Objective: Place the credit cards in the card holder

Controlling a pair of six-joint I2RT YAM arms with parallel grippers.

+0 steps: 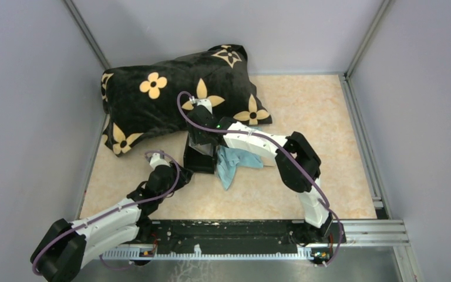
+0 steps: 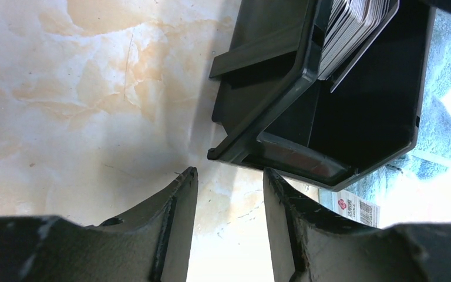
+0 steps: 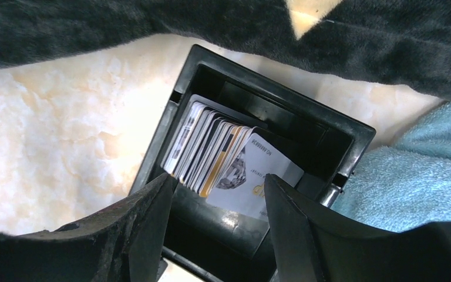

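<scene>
The black card holder, an open tray, stands in front of the cushion. Inside it, a row of cards stands on edge in the right wrist view, and one grey-white card leans out at the row's end. My right gripper is open over these cards, its fingers apart and holding nothing. At the holder's near left corner, my left gripper has the corner between its partly closed fingers. Outside the holder, another card with a barcode shows in the left wrist view.
The patterned dark cushion lies close behind the holder. A light blue towel lies along its right side, under my right arm. Bare table stretches across the right part.
</scene>
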